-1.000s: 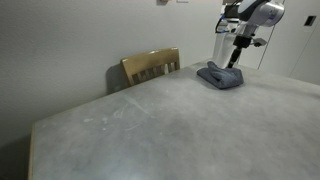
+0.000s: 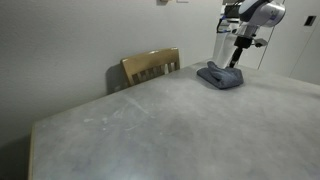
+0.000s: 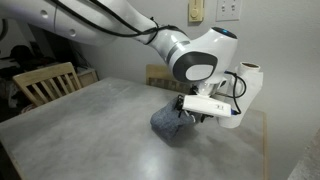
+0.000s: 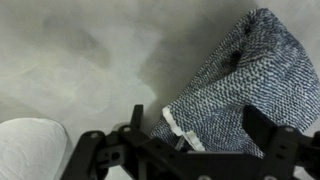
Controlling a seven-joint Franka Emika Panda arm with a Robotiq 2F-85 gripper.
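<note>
A dark grey-blue cloth (image 2: 220, 75) lies bunched on the table near its far right side. In the wrist view the woven cloth (image 4: 250, 92) fills the right half, with a pale strip (image 4: 183, 130) along one edge. My gripper is open, its dark fingers (image 4: 262, 128) set apart with part of the cloth showing between and below them. From exterior view 1 the gripper (image 2: 235, 62) points down just over the back of the cloth. Exterior view 2 shows the cloth (image 3: 170, 122) partly hidden by the gripper; whether the fingertips touch it I cannot tell.
The grey table (image 2: 150, 125) is bare to the left and front of the cloth. A wooden chair (image 2: 150, 65) stands at its far edge, close to the wall. Another chair (image 3: 52, 80) is at the left in exterior view 2. A white rounded object (image 4: 32, 148) shows at lower left in the wrist view.
</note>
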